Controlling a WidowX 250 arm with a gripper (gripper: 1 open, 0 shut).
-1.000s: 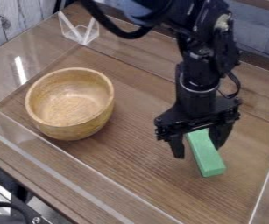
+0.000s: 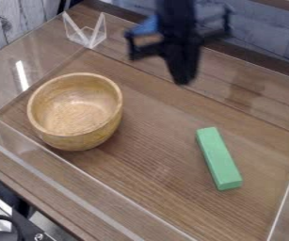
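My gripper (image 2: 177, 58) is high at the top of the camera view, a dark blurred shape over the back of the table, with its fingertips indistinct. A green block (image 2: 218, 157) lies flat on the right of the wooden table. A tan bowl (image 2: 75, 110) sits on the left, below and left of the gripper.
A clear plastic object (image 2: 88, 32) stands at the back left. The middle and front of the table (image 2: 140, 188) are clear.
My arm has risen quickly from low beside the green block toward the back of the table. The green block is now fully uncovered.
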